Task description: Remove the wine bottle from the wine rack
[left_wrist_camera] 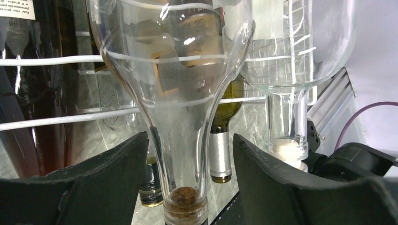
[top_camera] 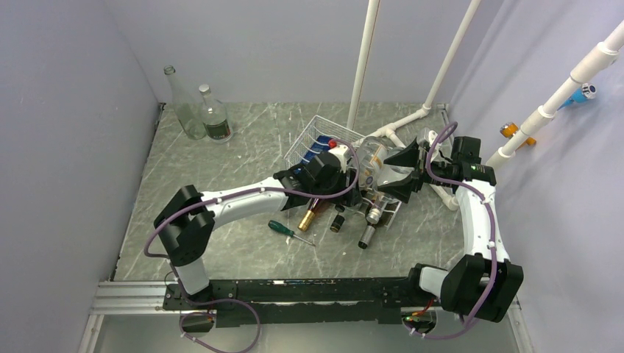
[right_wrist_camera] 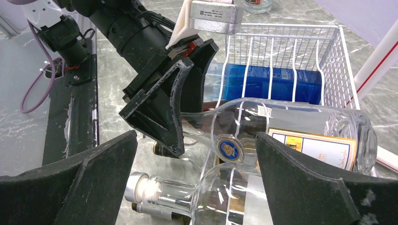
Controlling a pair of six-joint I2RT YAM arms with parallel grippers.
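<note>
A clear cork-stoppered bottle (left_wrist_camera: 180, 154) lies on the white wire rack (right_wrist_camera: 300, 28). In the left wrist view its neck sits between the fingers of my left gripper, with a gap on the right side. From the right wrist view, this bottle (right_wrist_camera: 300, 117) has a yellow-and-white label, and the left gripper's black fingers (right_wrist_camera: 176, 108) are at its neck. My right gripper (top_camera: 388, 175) is open above a second clear bottle (right_wrist_camera: 220, 197) with a white cap. Its fingers (right_wrist_camera: 300, 183) are spread, and no grip on either bottle shows.
A blue bottle (right_wrist_camera: 267, 79) and several dark bottles lie in the rack. A green screwdriver (top_camera: 281, 228) lies in front. Two clear bottles (top_camera: 216, 121) stand at the back left. White pipes (top_camera: 362, 66) rise behind the rack.
</note>
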